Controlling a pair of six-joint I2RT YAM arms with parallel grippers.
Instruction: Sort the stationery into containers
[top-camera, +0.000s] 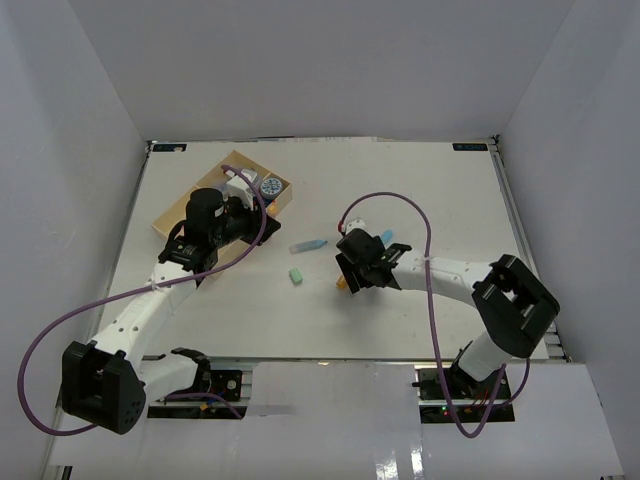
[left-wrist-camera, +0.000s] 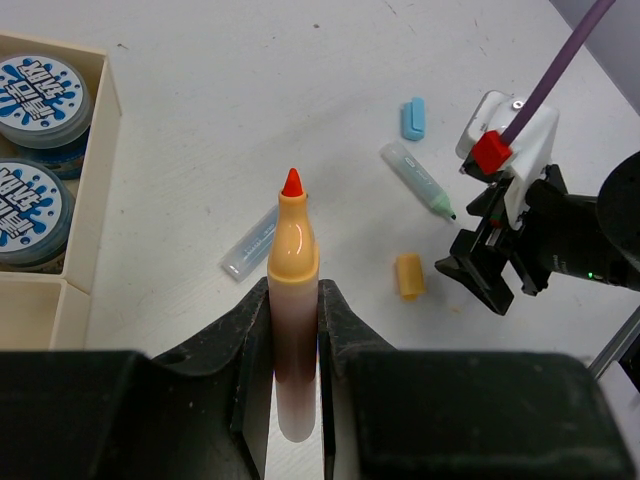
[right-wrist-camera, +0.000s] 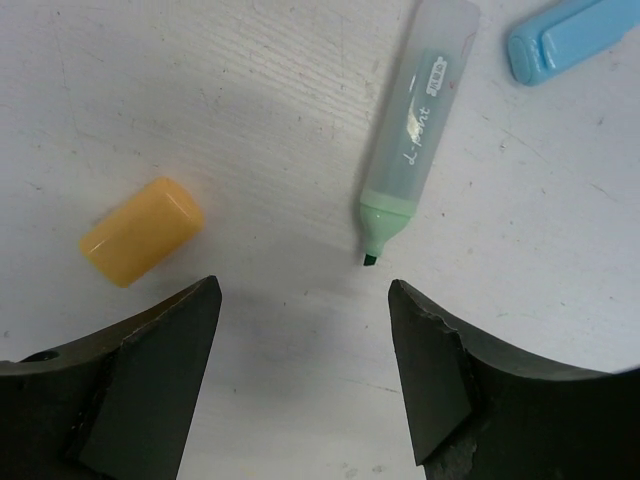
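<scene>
My left gripper is shut on an orange marker (left-wrist-camera: 294, 250) with a red tip, held upright by the wooden box (top-camera: 170, 215) in the top view. My right gripper is open, low over the table just below an orange cap (right-wrist-camera: 141, 231) and a clear green-tipped marker (right-wrist-camera: 417, 120), with nothing between its fingers. A blue cap (right-wrist-camera: 570, 36) lies beyond. A pale blue marker (top-camera: 307, 246) and a green piece (top-camera: 295, 276) lie on the table between the arms.
The box holds round jars (left-wrist-camera: 37, 107) at its right side. The table's back and right areas (top-camera: 440, 190) are clear.
</scene>
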